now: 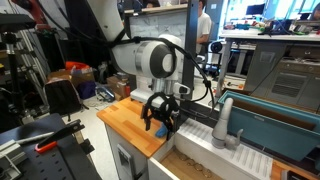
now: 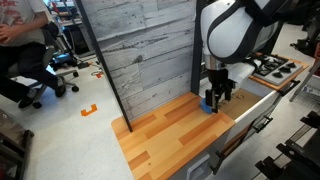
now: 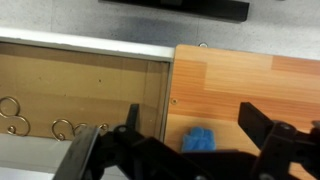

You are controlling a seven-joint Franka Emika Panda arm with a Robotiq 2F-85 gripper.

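A small blue object [image 3: 198, 139] lies on the wooden board, close to the edge by the open drawer; in exterior view 1 the blue object [image 1: 162, 131] shows just beneath the arm. My gripper stands open, with its dark fingers far apart on either side of the blue object in the wrist view. From exterior view 1 the gripper [image 1: 158, 122] hangs low over the board's edge. The blue object [image 2: 207, 104] is partly covered by the gripper in exterior view 2. Whether the fingers touch it cannot be told.
An open drawer [image 3: 90, 85] with several metal rings lies beside the wooden board [image 3: 235, 85]. A grey faucet stands at the sink on the right. The board's left part is clear. A wooden-plank wall [image 2: 150, 60] rises behind.
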